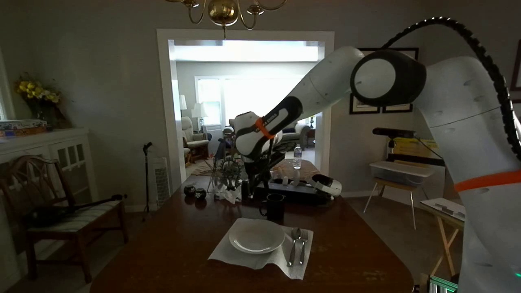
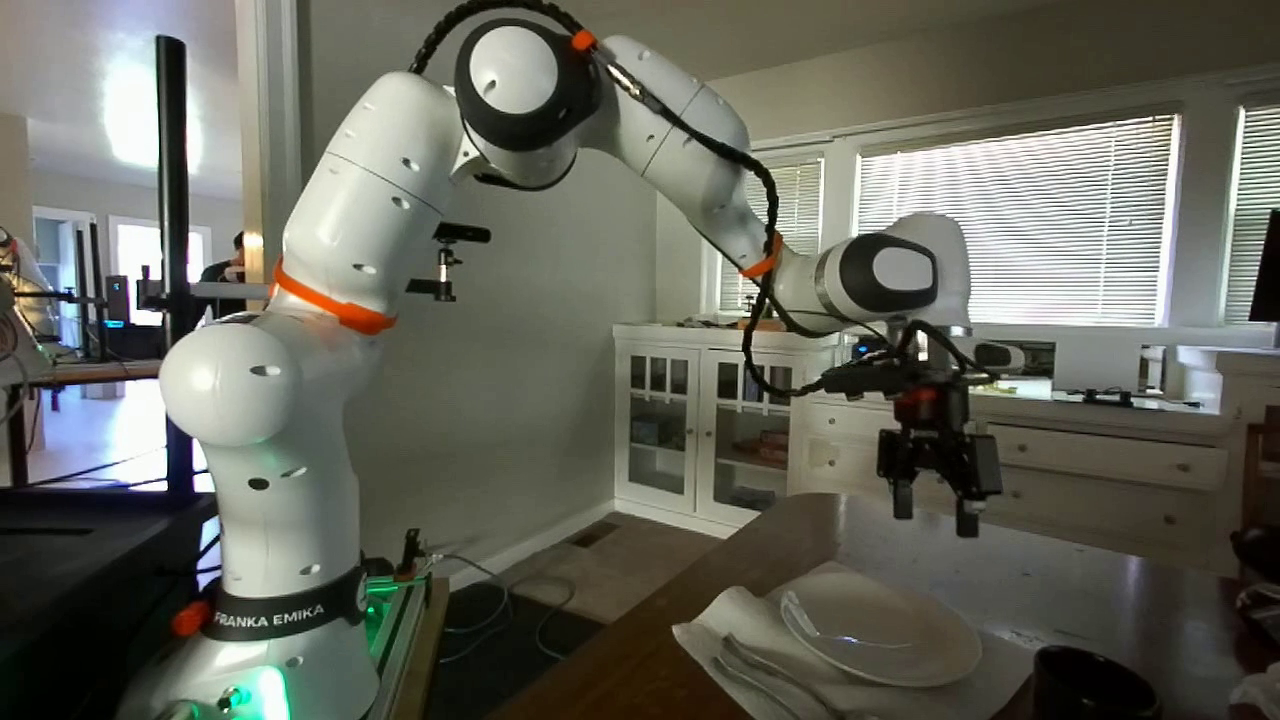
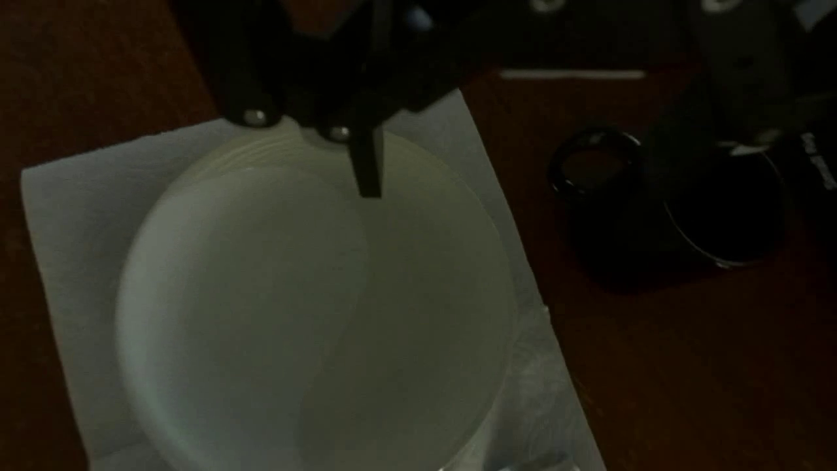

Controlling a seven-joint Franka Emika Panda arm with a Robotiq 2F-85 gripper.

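A white plate [image 1: 256, 240] rests on a white paper napkin [image 1: 293, 272] on the dark wooden table. To the plate's right, a spoon [image 1: 295, 234] and a fork [image 1: 303, 239] lie side by side on that napkin. Just beyond the setting stands a black mug [image 1: 275, 209], its handle and open top showing in the wrist view. My gripper [image 2: 936, 510] hangs well above the table past the plate, open and empty. One finger [image 3: 369, 169] appears over the plate's edge in the dim wrist view; dark gripper parts overlap the mug there.
Two dark round objects [image 1: 195, 192] sit at the table's far left. A black case-like object [image 1: 298, 193] and a white-and-black device [image 1: 326, 186] lie at the far end. The near part of the table [image 1: 195, 278] and its left side are otherwise bare.
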